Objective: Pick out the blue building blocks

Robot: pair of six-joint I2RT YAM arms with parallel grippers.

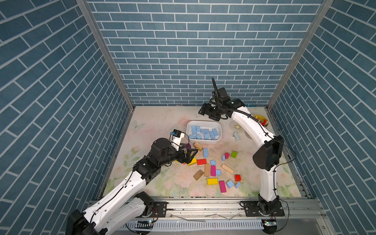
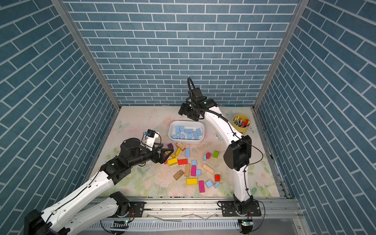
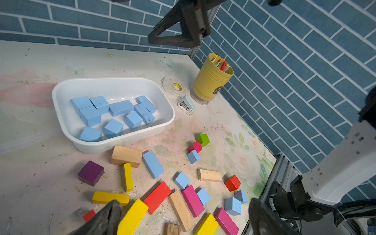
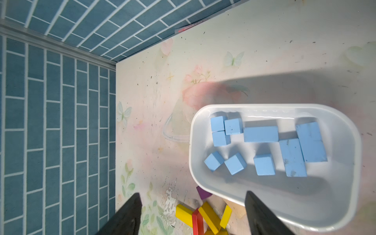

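Several blue blocks (image 4: 260, 134) lie inside the white tray (image 4: 354, 156). More blue blocks are scattered on the table: a long one (image 3: 153, 164) in front of the tray, a small cube (image 3: 181, 180) near the red block, another cube (image 3: 193, 156) by the pink cylinder, and others toward the front right, such as a blue cube (image 3: 233, 206). My right gripper is raised above and behind the tray, its blurred fingers (image 4: 129, 213) apart and nothing between them. Over the left part of the loose blocks, my left gripper stands open and empty.
Yellow blocks (image 3: 133, 216), a red block (image 3: 157, 197), magenta blocks (image 3: 193, 201), wooden blocks (image 3: 126, 155) and a purple cube (image 3: 90, 173) crowd the table before the tray. A yellow pen cup (image 3: 211, 78), tape roll (image 3: 175, 86) and stapler (image 3: 187, 105) stand at right.
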